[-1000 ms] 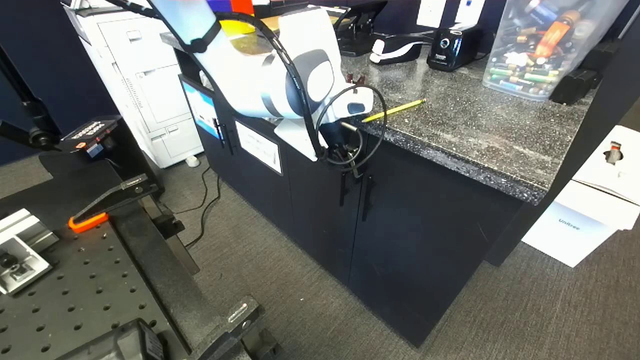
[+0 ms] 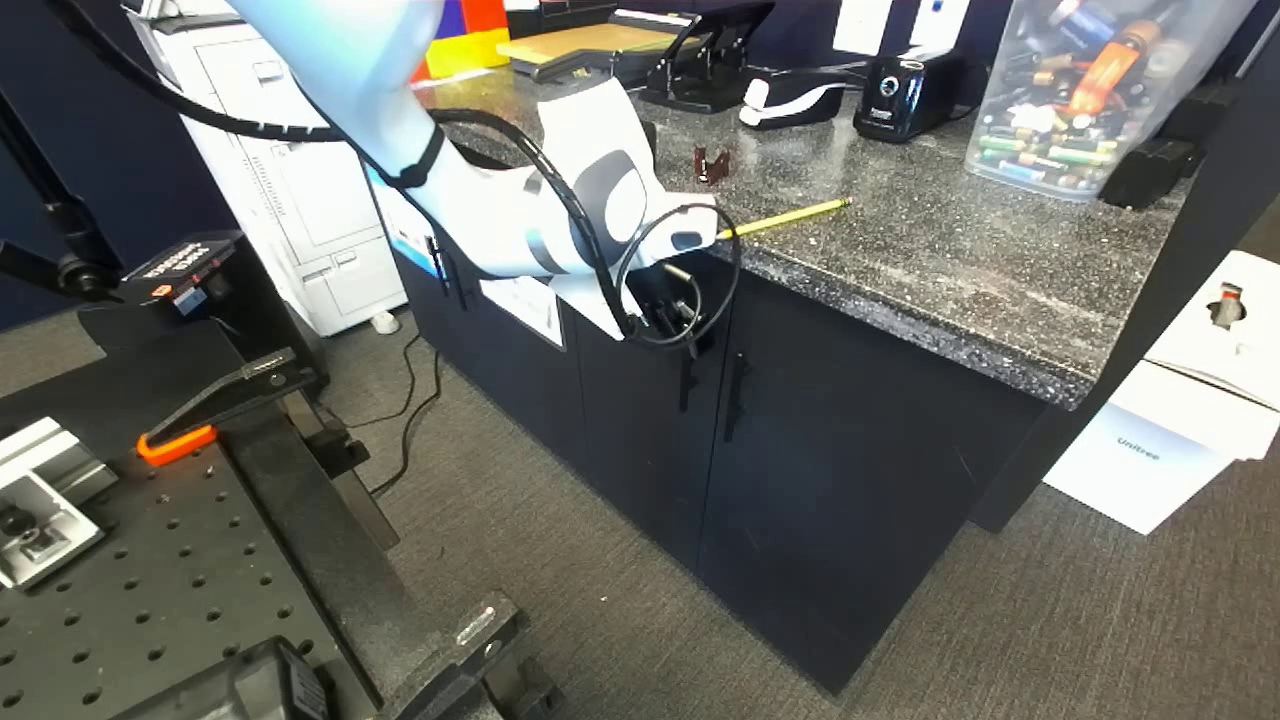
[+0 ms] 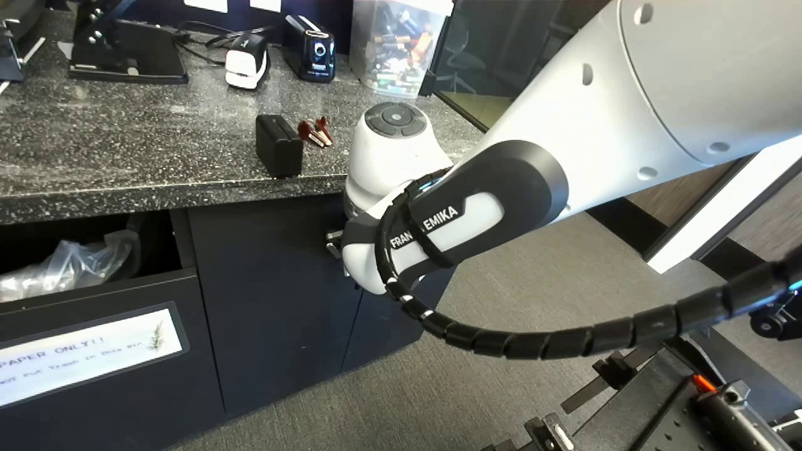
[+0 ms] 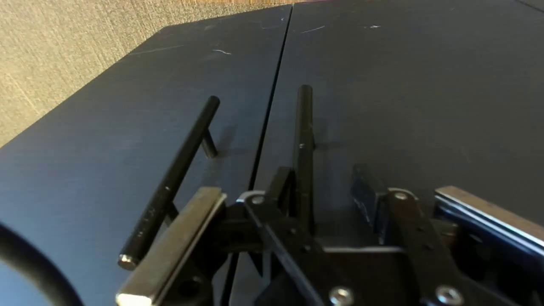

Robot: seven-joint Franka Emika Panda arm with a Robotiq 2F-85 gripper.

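My gripper points down along the dark cabinet doors, its fingers apart. In the wrist view a black bar handle runs into the gap, close beside the left finger; whether they touch I cannot tell. The right finger stands clear of it. A second bar handle lies outside the fingers to the left, on the neighbouring door. Exterior view 1 shows the gripper below the counter edge, just above the door handles. In exterior view 2 the arm mostly hides the gripper.
The speckled counter overhangs the doors and bears a yellow pencil, a red staple remover and a battery bin. Open carpet lies before the cabinet. A black work table stands at the left.
In exterior view 1 the wrist and gripper have shifted left and tilted, and the hand's upper part sits lower. More of the pencil and the staple remover now shows. The doors look unmoved.
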